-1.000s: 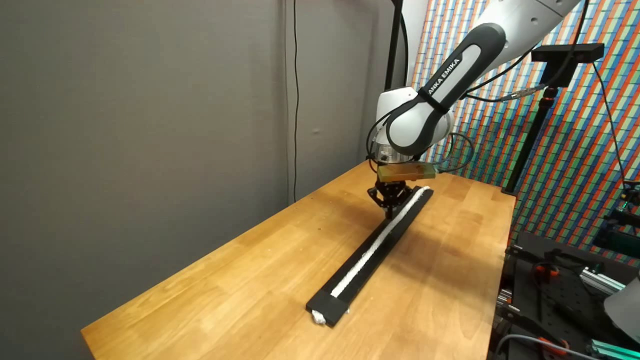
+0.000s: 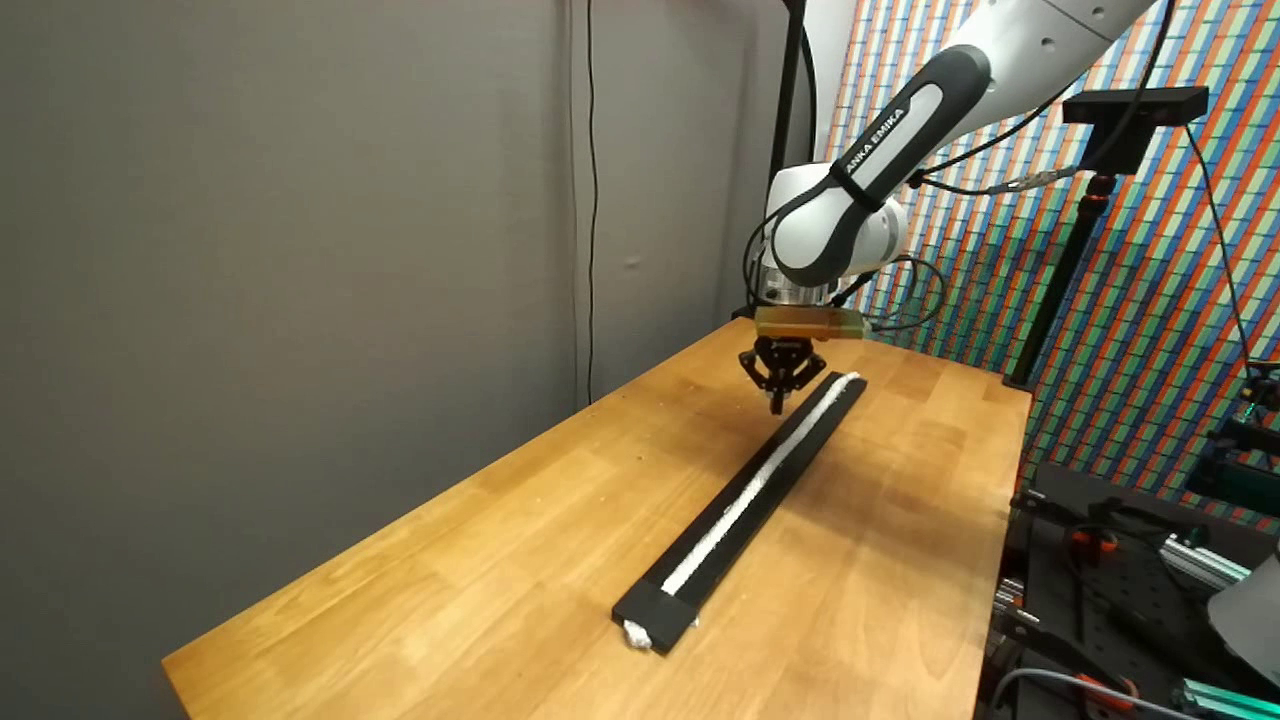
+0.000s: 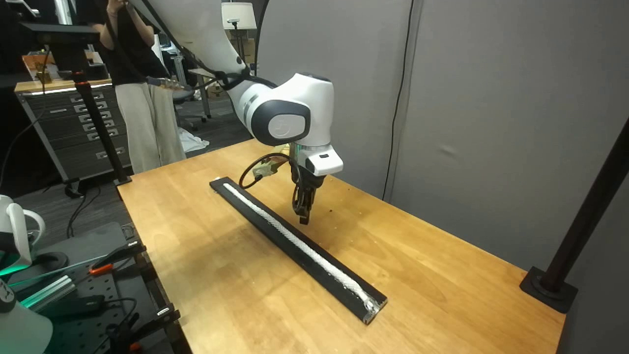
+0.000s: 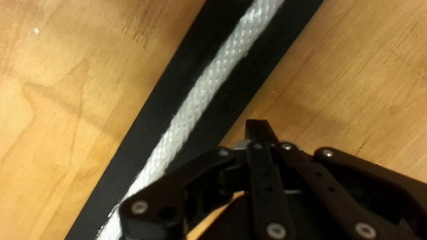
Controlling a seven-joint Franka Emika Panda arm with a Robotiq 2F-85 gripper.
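A white braided rope (image 4: 204,90) runs lengthwise along the middle of a long black strip (image 2: 777,498) lying on the wooden table. Seen in exterior view 2, the rope (image 3: 283,229) looks nearly straight from end to end of the strip. My gripper (image 2: 777,410) points down above the table, close to one long edge of the strip and apart from it. In the wrist view the fingertips (image 4: 260,128) are together, with nothing visible between them. The lower stretch of rope in that view passes behind the gripper's linkage.
The table (image 2: 504,564) is clear on both sides of the strip. A grey wall (image 3: 507,147) borders one long side. A black post (image 3: 554,277) stands at a table corner, and a dark bench with tools (image 3: 112,295) adjoins the other side. A person (image 3: 135,76) stands beyond the table.
My gripper has risen a little, away from the tabletop beside the strip. The strip and rope lie as before.
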